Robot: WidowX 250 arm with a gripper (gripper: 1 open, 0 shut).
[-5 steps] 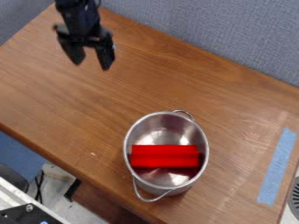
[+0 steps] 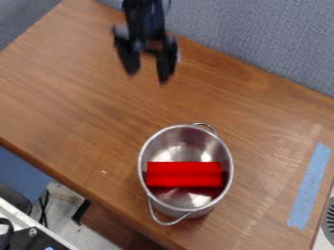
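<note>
A steel pot (image 2: 169,201) with two wire handles stands on the wooden table (image 2: 78,107) in the lower middle. A red block (image 2: 185,174) lies inside it. The dark gripper (image 2: 146,54) is at the top middle, well behind the pot, blurred, its fingers pointing down and apart. Nothing shows between them.
A strip of blue tape (image 2: 308,186) runs along the right of the table. A grey wall (image 2: 274,34) borders the back. Cables and hardware lie off the table at the lower left. The table's middle and left are otherwise clear.
The gripper has moved right along the back of the table from the upper left. The pot and red block have not moved.
</note>
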